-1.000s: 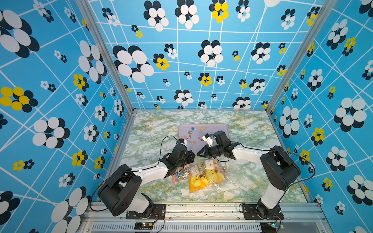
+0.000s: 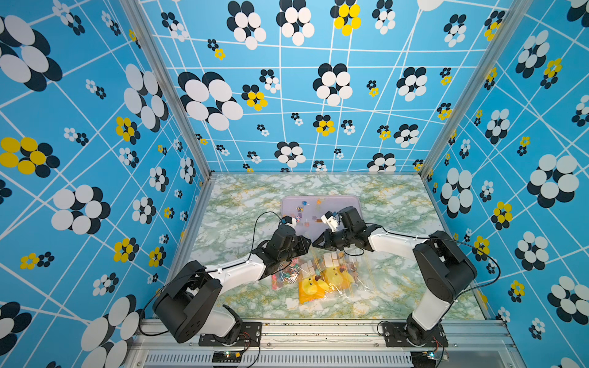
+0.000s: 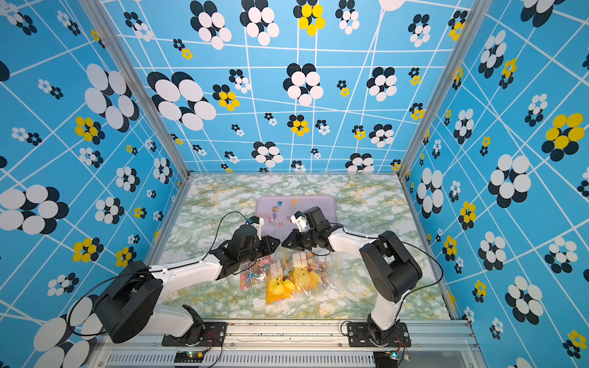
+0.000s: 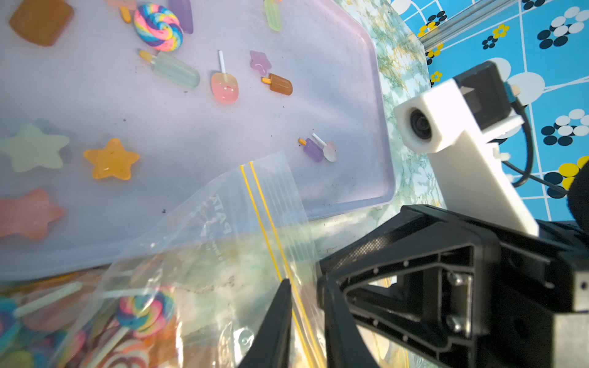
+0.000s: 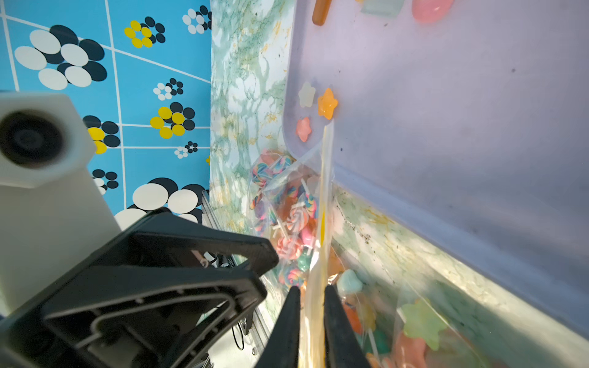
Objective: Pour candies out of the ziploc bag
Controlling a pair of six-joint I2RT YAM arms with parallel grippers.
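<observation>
The clear ziploc bag (image 4: 221, 227) of candies, with a yellow zip line along its top, lies at the tray's near edge, candies (image 5: 294, 220) inside. My right gripper is shut on the bag's top edge. My left gripper is at the same top edge, fingers slightly apart around the zip strip; whether it grips is unclear. Both grippers face each other over the bag in the top views.
A lilac tray (image 3: 319, 205) with scattered small candies stands behind the bag. Yellow printed bags (image 2: 331, 279) lie at the front. Marble table (image 3: 386, 233) is clear at either side.
My left gripper has shifted slightly right toward the other gripper. The right arm has moved very little.
</observation>
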